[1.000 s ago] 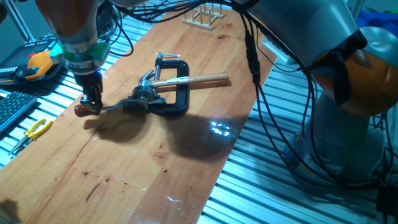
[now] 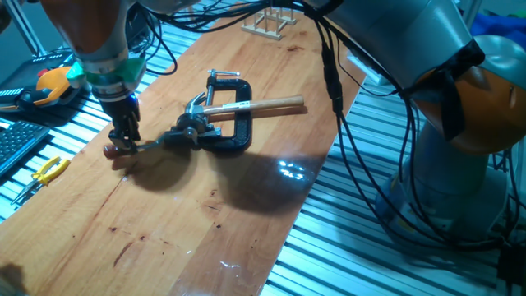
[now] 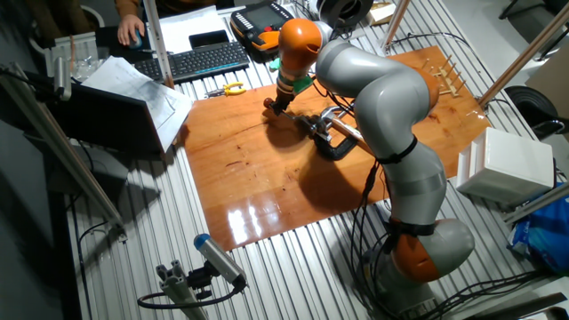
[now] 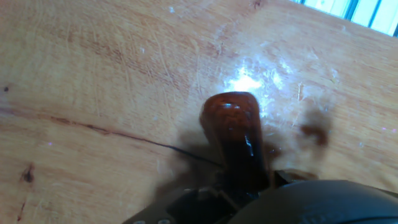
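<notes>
A tool with a dark reddish-brown, glossy handle (image 4: 233, 118) is between the fingers of my gripper (image 2: 125, 146), which looks shut on it. The handle's rounded end sticks out past the fingers in the wrist view. In exterior view 1 a thin metal shank (image 2: 152, 145) runs right from the fingers toward the clamp and hammer; its far end is lost among them. A black C-clamp (image 2: 242, 123) lies on the table, and a claw hammer with a wooden handle (image 2: 275, 104) lies across it. In exterior view 2 my gripper (image 3: 277, 105) is low over the table, left of the clamp.
Yellow-handled pliers (image 2: 51, 170) lie at the table's left edge, near a keyboard (image 2: 18, 144). A small wooden rack (image 2: 269, 23) stands at the far end. The near part of the wooden table (image 2: 156, 238) is bare.
My gripper has moved slightly right and down in exterior view 1, the brown handle shifting with it. The clamp and hammer look almost unmoved.
</notes>
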